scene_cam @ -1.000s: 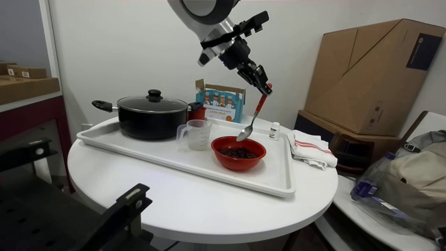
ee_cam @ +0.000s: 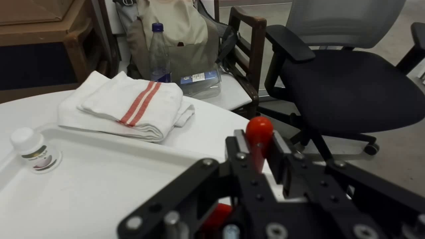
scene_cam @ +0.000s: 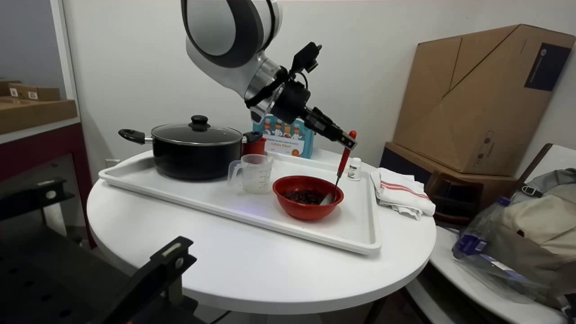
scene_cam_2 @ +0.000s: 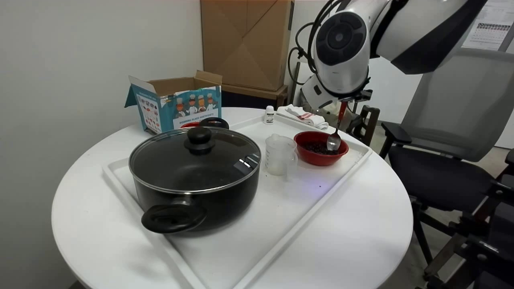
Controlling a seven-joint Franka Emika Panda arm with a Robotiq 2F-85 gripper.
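Observation:
My gripper [scene_cam: 349, 141] is shut on the red handle [scene_cam: 344, 160] of a metal spoon, close to the handle's top end. The spoon's bowl [scene_cam_2: 333, 141] reaches down into a red bowl [scene_cam: 286, 202] and meets the dark beans [scene_cam: 303, 197] inside, at the right side in the first exterior view. In the wrist view the round red handle end [ee_cam: 259, 130] stands between my fingers, and the spoon's lower part is hidden. A sliver of the red bowl [ee_cam: 217, 215] shows below the gripper.
On the white tray [scene_cam: 345, 245], a clear measuring cup [scene_cam: 256, 175] stands beside the bowl and a lidded black pot [scene_cam: 197, 156] lies further left. A small white bottle [ee_cam: 34, 149] stands near the tray's back corner. A folded towel [ee_cam: 131, 105] rests outside it.
The gripper has come down and slightly right. The spoon, above the bowl before, now stands steeper with its tip in the beans.

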